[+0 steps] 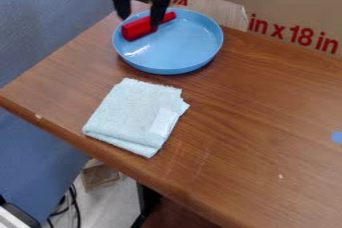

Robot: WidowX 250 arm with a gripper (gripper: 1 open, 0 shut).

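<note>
A long red block (pixel 138 28) lies on the left part of a round blue plate (pixel 187 47) at the back of the wooden table. The dark gripper (pixel 140 9) is above it at the top of the camera view, blurred; whether its fingers are open or shut cannot be told. A folded pale cloth (pixel 134 117) lies on the table nearer the front left.
A cardboard panel (pixel 287 22) with red print stands behind the table, with a pale crumpled piece by the plate. The right half of the wooden table (pixel 267 122) is clear apart from a small blue patch at the edge. Cables lie on the floor at lower left.
</note>
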